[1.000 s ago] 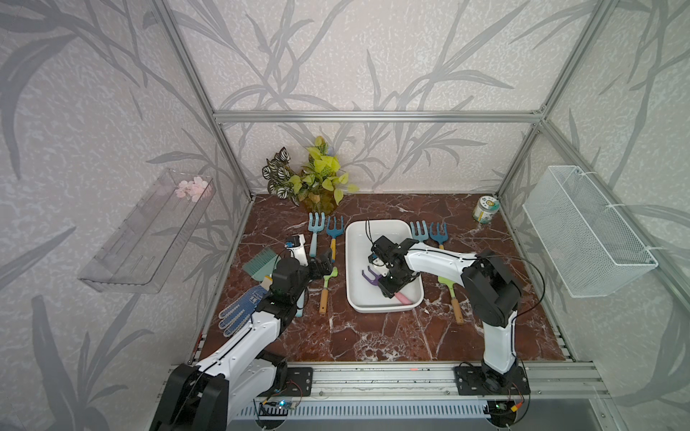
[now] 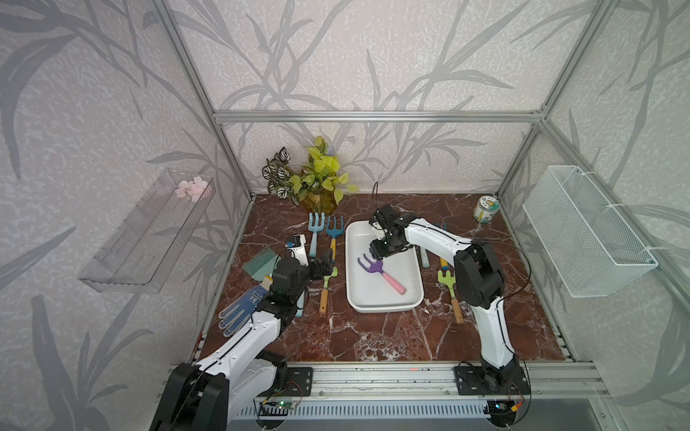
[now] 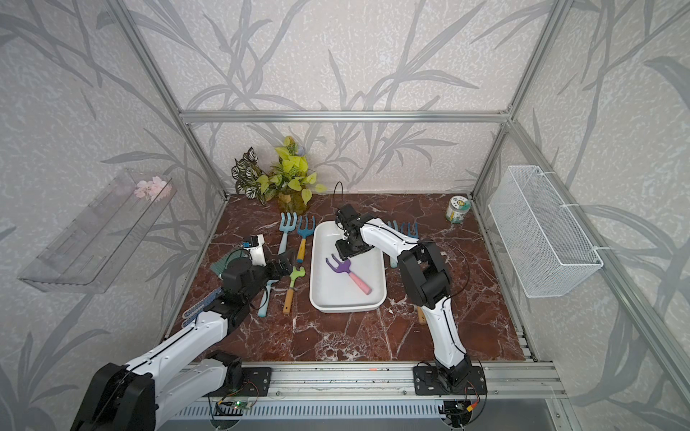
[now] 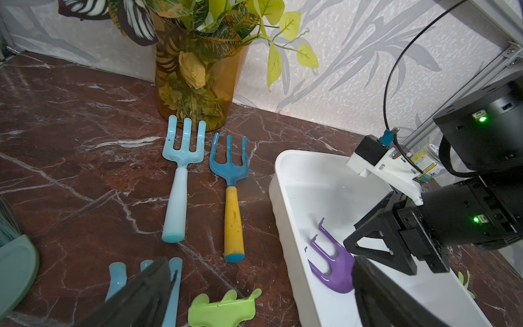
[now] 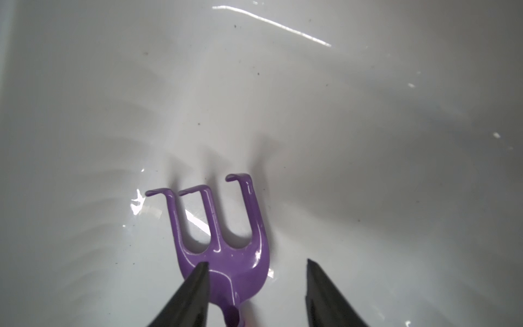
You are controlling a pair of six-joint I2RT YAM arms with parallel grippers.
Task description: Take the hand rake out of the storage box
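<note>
A purple hand rake with a pink handle (image 2: 392, 281) lies in the white storage box (image 2: 384, 304); its tines show at the lower middle of the right wrist view. Over the box's back part, just behind the rake head, is my right gripper, its fingertips apart, with the rake's neck and head showing below near the left finger and nothing visibly held. My left gripper stands open left of the box, above the hand tools on the counter, nothing between its blurred fingers.
Forks (image 4: 182, 158) and other tools lie on both sides of the box. A plant in an amber vase (image 2: 320, 202) stands at the back left, a tin (image 2: 486, 209) at the back right. Baskets hang on both side walls.
My right arm and gripper have moved toward the back of the box, uncovering more of the rake, which has shifted slightly to the left. The left arm is still.
</note>
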